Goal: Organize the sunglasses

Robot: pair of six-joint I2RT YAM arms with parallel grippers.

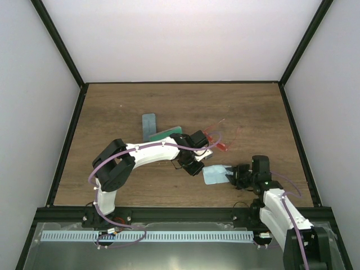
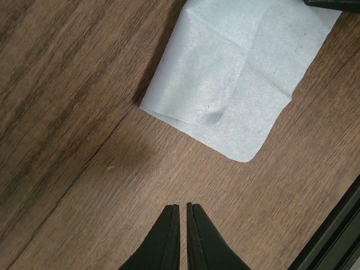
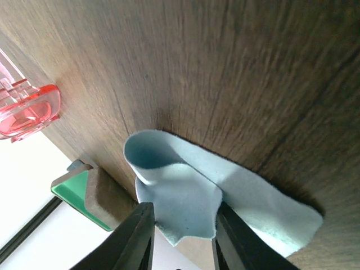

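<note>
A pale blue cloth point(image 1: 216, 174) point(image 2: 225, 73) point(image 3: 185, 197) lies folded on the wooden table. My left gripper point(image 1: 198, 166) hovers just left of it, shut, with nothing visible between its fingertips. My right gripper point(image 1: 230, 175) is low at the cloth's right end, part open, with a raised fold of cloth between or over its fingers; whether it grips that cannot be told. Red-framed glasses point(image 1: 219, 143) point(image 3: 31, 109) lie behind the cloth.
A green-lined open case point(image 1: 165, 133) point(image 3: 73, 192) and a grey flat piece point(image 1: 148, 126) lie at the middle left, partly behind my left arm. The back of the table point(image 1: 191, 98) is clear.
</note>
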